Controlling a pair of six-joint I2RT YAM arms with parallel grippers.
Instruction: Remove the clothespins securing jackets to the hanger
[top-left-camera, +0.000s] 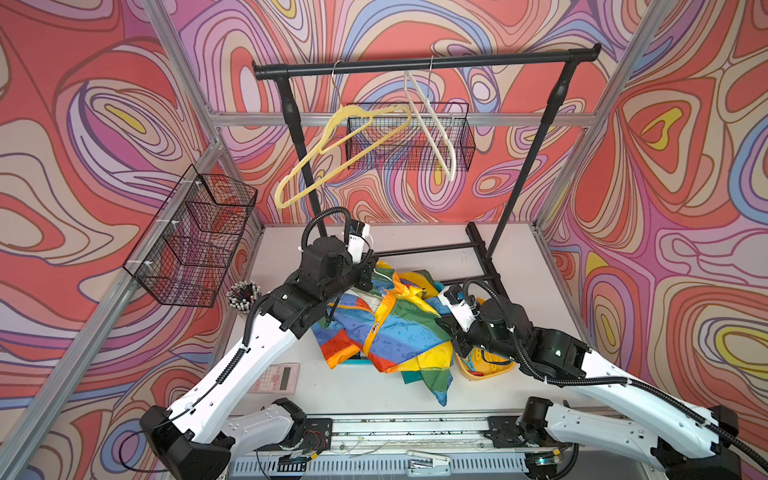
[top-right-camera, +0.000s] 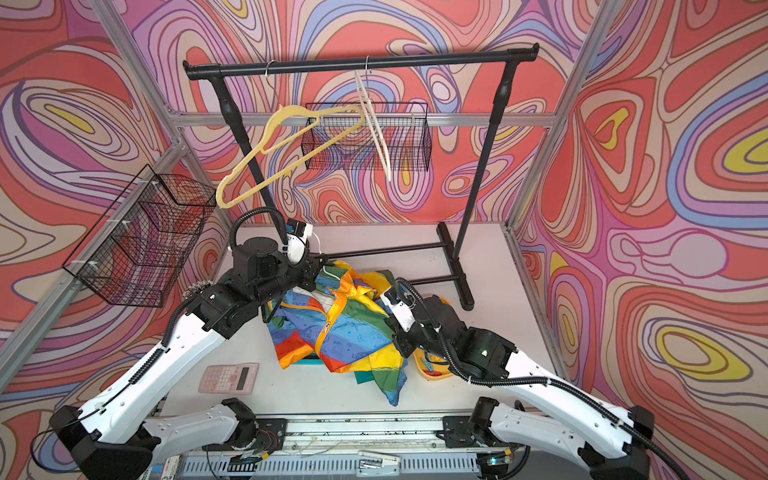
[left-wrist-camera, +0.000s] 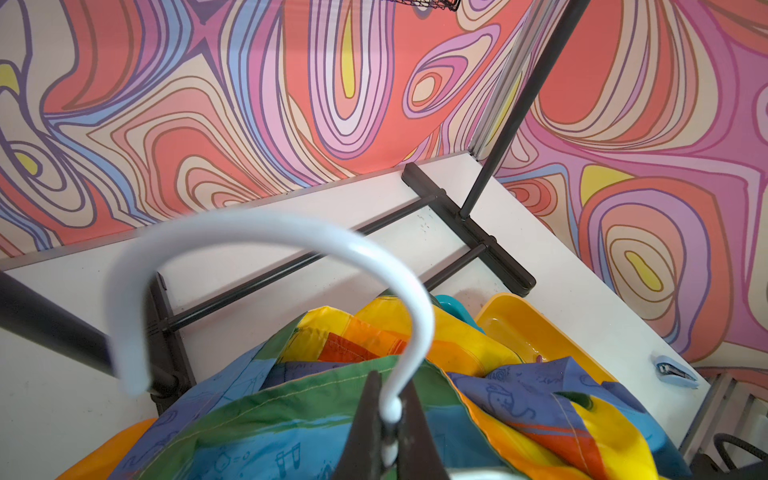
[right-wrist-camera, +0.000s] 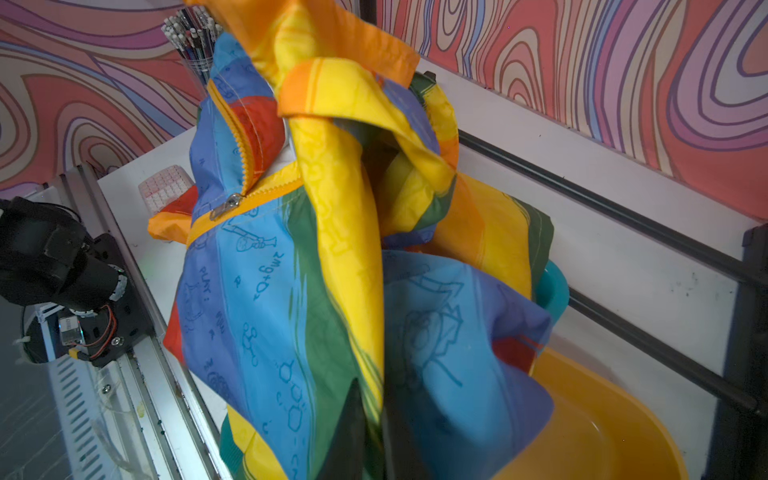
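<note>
A multicoloured jacket (top-left-camera: 400, 332) lies crumpled at mid-table. My left gripper is shut on the stem of a white hanger hook (left-wrist-camera: 352, 246), which curves up large in the left wrist view. Most of that hanger's body is hidden by cloth. My right gripper is shut on a thin fold of the jacket, and a yellow strip of cloth (right-wrist-camera: 340, 208) stretches taut from its fingers towards the hanger side. No clothespin is discernible on the jacket. Several coloured clothespins (top-left-camera: 473, 366) lie in the orange tray (top-left-camera: 480, 376), partly covered by my right arm.
Two empty hangers, one yellow (top-left-camera: 308, 172) and one white (top-left-camera: 436, 132), hang from the black rail (top-left-camera: 496, 58). A pink calculator (top-left-camera: 277, 378) and a pen holder (top-left-camera: 243, 297) are at the left. The front table strip is clear.
</note>
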